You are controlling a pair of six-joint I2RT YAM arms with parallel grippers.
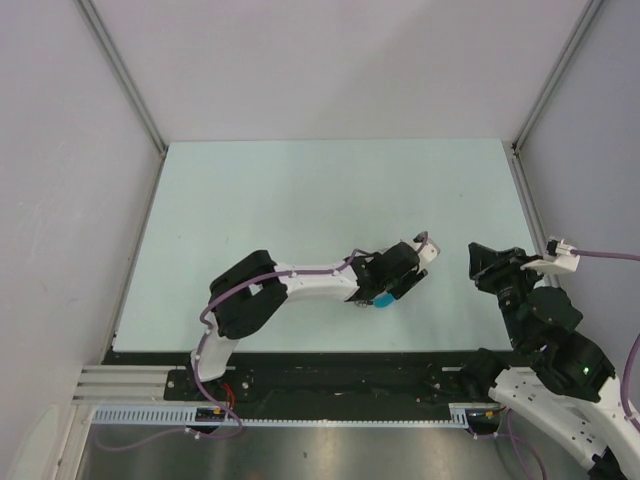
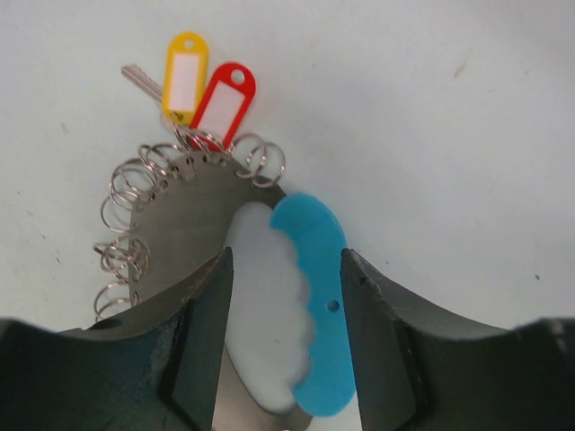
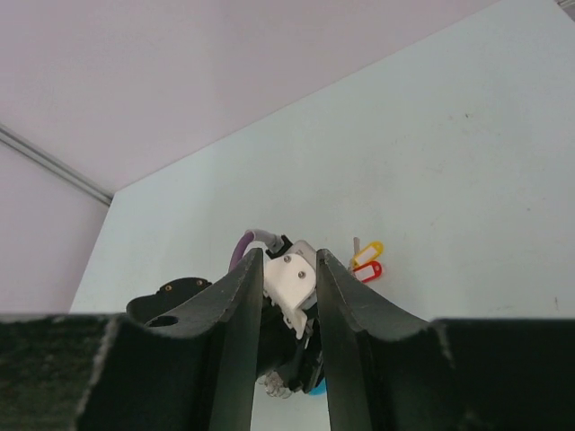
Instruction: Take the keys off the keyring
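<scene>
A bunch of coiled rings (image 2: 135,184) rings a grey plate (image 2: 180,242) bearing a white and blue piece (image 2: 310,269), with a yellow key tag (image 2: 184,81), a red key tag (image 2: 220,112) and a key (image 2: 141,81) at the top in the left wrist view. My left gripper is open above the piece, nothing between its fingers. It mostly hides these objects in the top view. My right gripper (image 1: 481,263) hangs apart at the right of the table; its fingers (image 3: 225,341) stand close, with nothing clearly held.
The pale table (image 1: 240,190) is clear at left and back. Walls bound it on the sides and back; a dark front edge lies near both arm bases.
</scene>
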